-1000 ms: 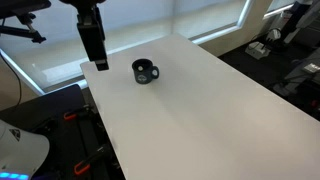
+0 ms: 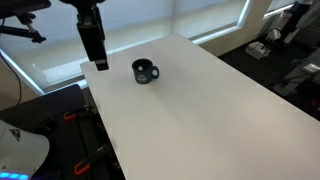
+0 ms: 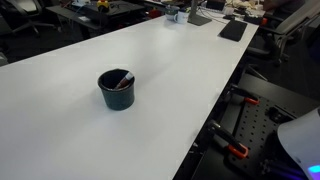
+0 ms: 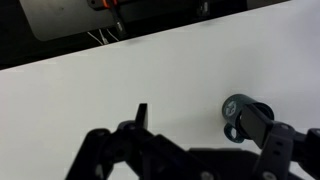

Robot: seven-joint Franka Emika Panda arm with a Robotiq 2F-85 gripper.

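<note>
A dark mug (image 2: pixel 144 71) stands upright on the white table, its handle to the right in exterior view 1. In exterior view 2 the same mug (image 3: pixel 117 92) has something small, reddish and white, inside it. My gripper is open in the wrist view, its fingers wide apart and nothing between them. The mug (image 4: pixel 234 106) shows there beside the right finger, which partly covers it. From exterior view 1, the gripper (image 2: pixel 100 64) hangs left of the mug, apart from it. Exterior view 2 does not show the gripper.
The white table (image 2: pixel 210 115) is clear around the mug. A black stand (image 2: pixel 62 125) with red parts adjoins one table edge. Cups (image 3: pixel 181 16) and a dark flat object (image 3: pixel 232 30) sit at the far end in exterior view 2.
</note>
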